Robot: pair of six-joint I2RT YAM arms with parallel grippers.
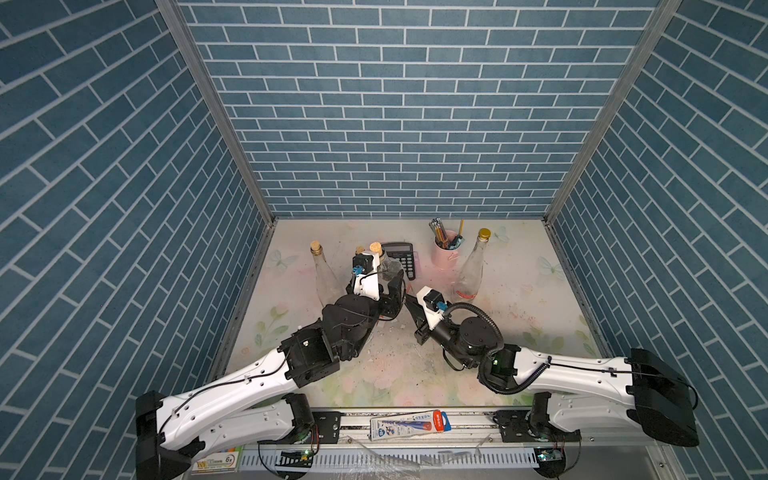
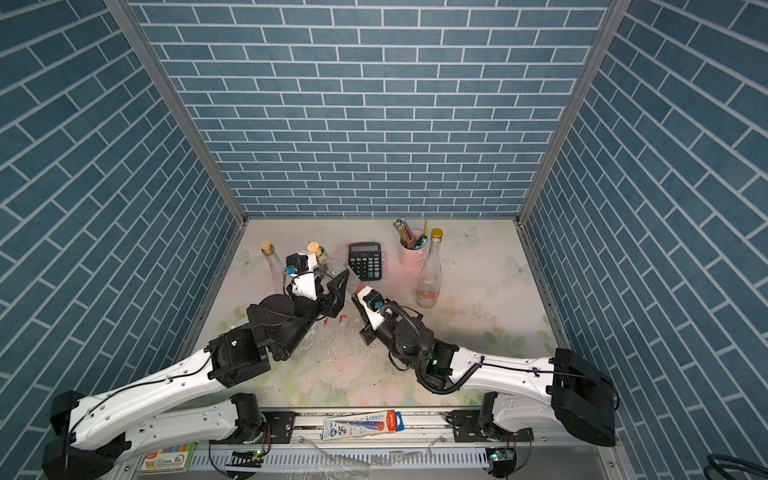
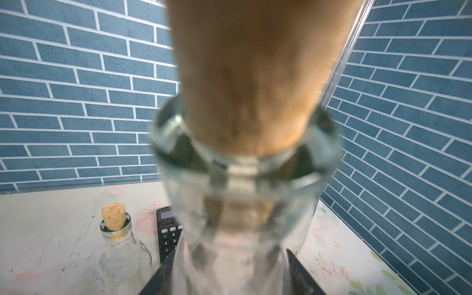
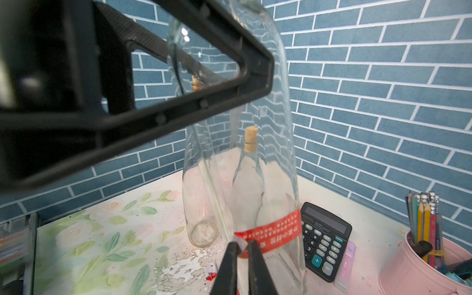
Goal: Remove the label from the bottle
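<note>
A clear glass bottle with a cork (image 3: 255, 73) fills the middle of the left wrist view. My left gripper is shut on its neck, one finger on each side. Low on the bottle's glass (image 4: 275, 172), a red label (image 4: 275, 233) shows in the right wrist view, with a pale lifted corner at its left end. My right gripper has its narrow fingertips at that corner, a slight gap between them. Whether they touch the flap is not clear. In the top left view the left gripper (image 1: 384, 280) and right gripper (image 1: 414, 308) face each other mid-table.
Corked bottles (image 1: 324, 276) stand at the left; a gold-capped bottle (image 1: 472, 268) stands at the right. A calculator (image 2: 365, 261) and a pink pencil cup (image 2: 413, 254) lie behind the grippers. Red and white scraps (image 4: 211, 270) lie on the table. The front table is mostly clear.
</note>
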